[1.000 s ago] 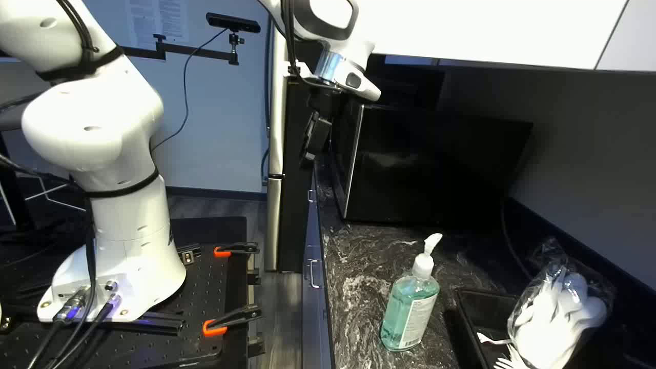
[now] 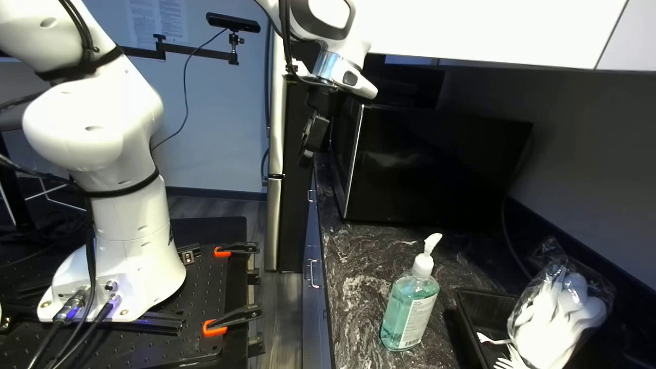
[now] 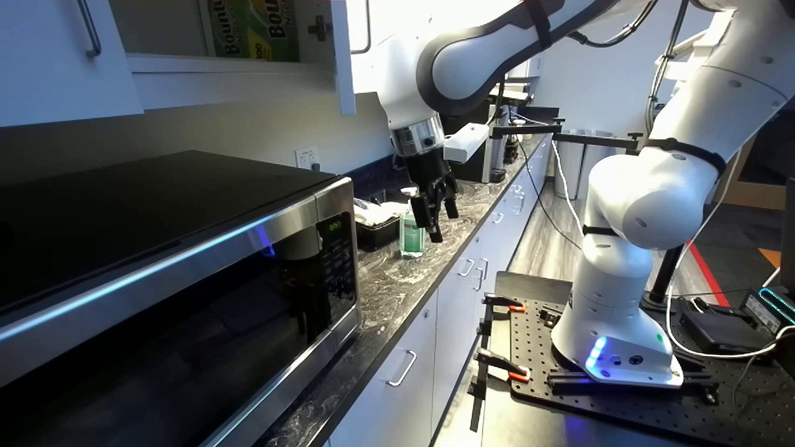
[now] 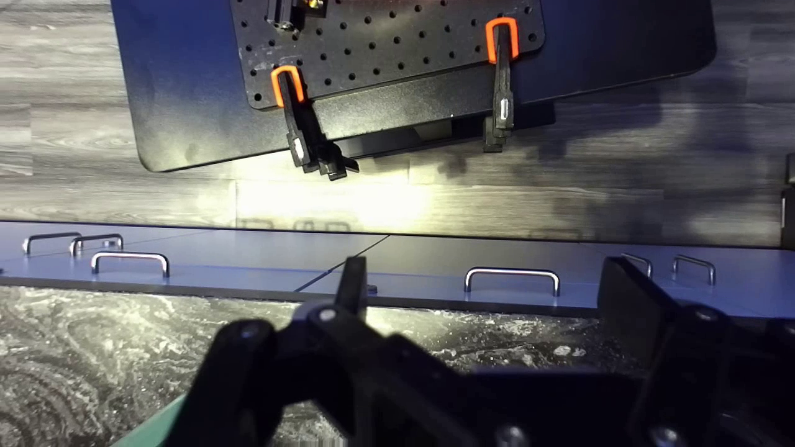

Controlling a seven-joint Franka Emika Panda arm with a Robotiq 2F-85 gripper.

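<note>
My gripper hangs fingers-down above the front edge of the counter, between the microwave and the sanitizer bottle. In the wrist view its two black fingers stand far apart, so it is open, with nothing seen between them. The green hand sanitizer bottle with a white pump stands upright on the counter, apart from the gripper. Behind the fingers in exterior view 2, the same bottle is partly covered. A green shape at the wrist view's lower edge cannot be told for certain. The microwave has its door shut.
A black tray and a bag of white plastic cutlery lie beside the bottle. Overhead, a cabinet door stands open. Bare counter lies between microwave and bottle. Orange-tipped clamps hold the robot's base plate.
In exterior view 1 my arm's wrist and gripper have shifted very slightly to the left. The bottle, tray and cutlery bag have stayed in place.
</note>
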